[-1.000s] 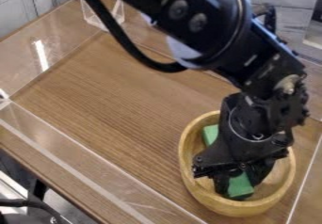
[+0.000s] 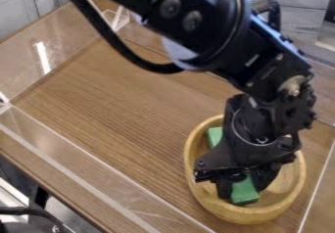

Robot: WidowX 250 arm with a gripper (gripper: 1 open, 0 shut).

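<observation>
My black gripper (image 2: 236, 166) is down inside a light wooden bowl (image 2: 262, 213) at the lower right, shut on a green block (image 2: 241, 193) that shows in front of its fingers and behind them, at the bowl's left. The middle of the block is hidden by the gripper.
The wooden table (image 2: 105, 110) is bare to the left and middle. A clear plastic object stands at the back left by the wall. A dark cable and frame edge show at the lower left.
The gripper and arm have shifted slightly up and to the left, still within the bowl. The bowl stays about where it was.
</observation>
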